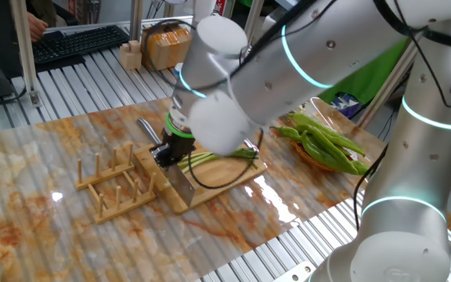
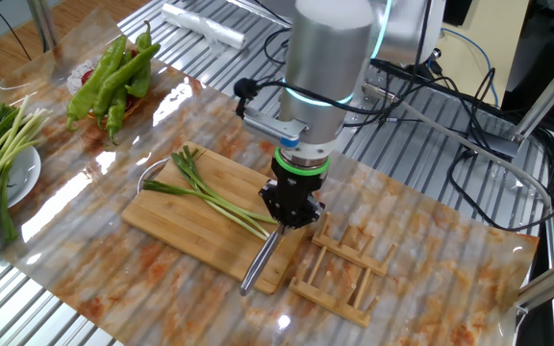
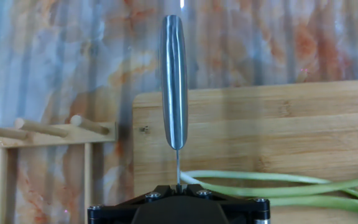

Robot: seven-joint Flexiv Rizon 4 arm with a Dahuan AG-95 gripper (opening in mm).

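A knife with a shiny metal handle (image 3: 174, 81) is clamped in my gripper, which is shut on it where handle meets blade. In exterior view 1 the flat blade (image 1: 181, 186) points down over the left part of the wooden cutting board (image 1: 229, 182); whether its edge touches the board cannot be made out. Several green onions (image 2: 205, 192) lie along the board, their pale ends close to the gripper (image 2: 291, 207). The blade is mostly hidden in the wrist view and in exterior view 2.
Close beside the board stands a wooden peg rack (image 2: 344, 277). Green peppers (image 2: 113, 85) fill a small basket farther off, and more green onions rest on a white plate (image 2: 25, 173). The marbled tabletop (image 1: 37, 211) is clear left of the rack.
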